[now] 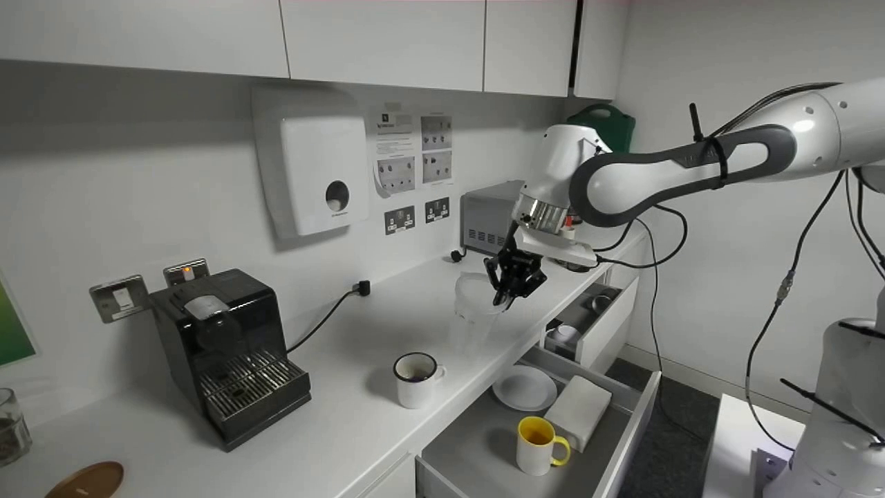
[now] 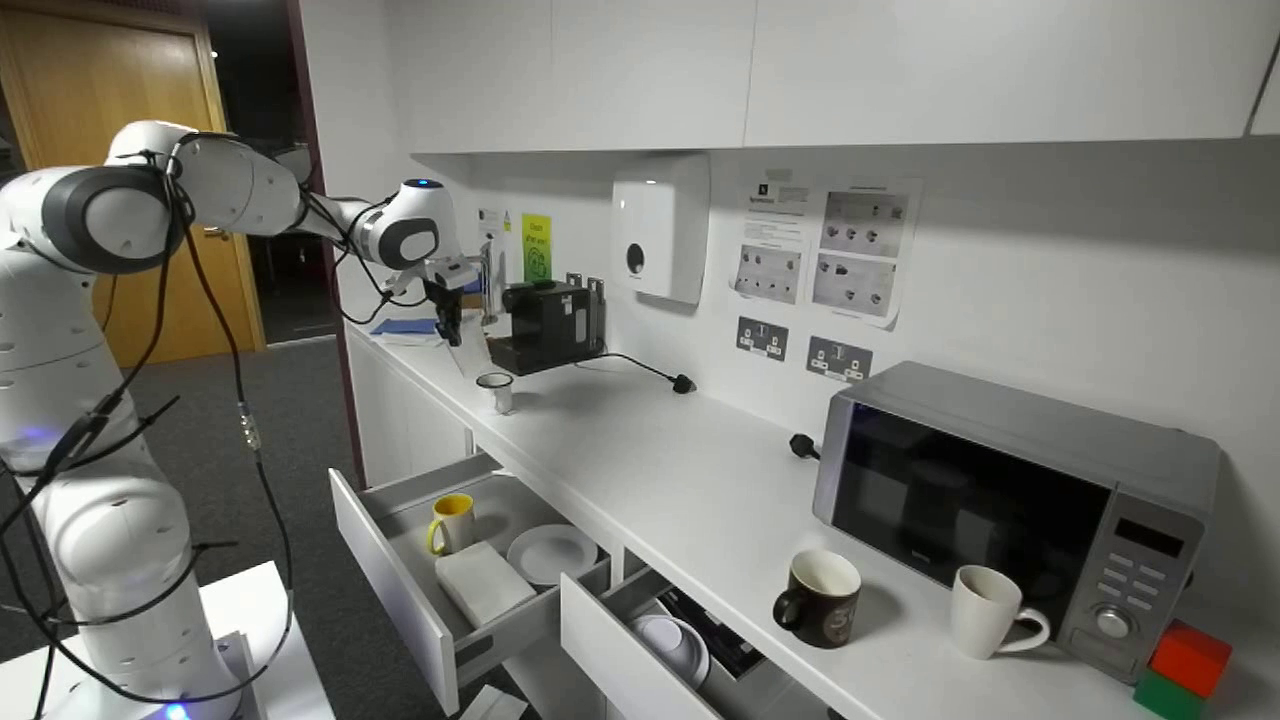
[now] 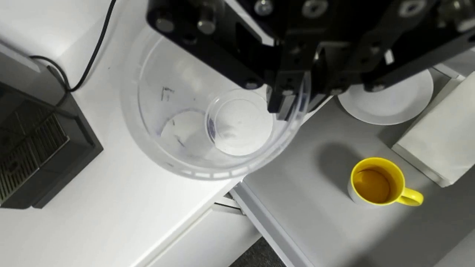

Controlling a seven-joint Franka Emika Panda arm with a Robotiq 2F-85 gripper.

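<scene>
My gripper (image 1: pixel 502 300) is shut on the rim of a clear plastic container (image 1: pixel 474 311), whose body hangs below the fingers, slightly tilted. In the wrist view the container (image 3: pixel 187 106) is open-topped with faint markings on its wall, and one finger (image 3: pixel 285 104) reaches inside the rim. It appears empty. Through its transparent wall the white counter shows in exterior view 1. A white enamel mug (image 1: pixel 415 383) with a dark rim stands on the counter close by. Inside the pulled-out drawer (image 1: pixel 489 415) stands a white mug with yellow inside and handle (image 1: pixel 533 448).
The drawer also holds a white plate (image 1: pixel 525 389) and a pale box (image 1: pixel 579 412). A second open drawer (image 2: pixel 672 636) lies beside it. A black coffee machine (image 1: pixel 228 348) and a microwave (image 2: pixel 996 480) stand on the counter. Between them the counter is largely clear.
</scene>
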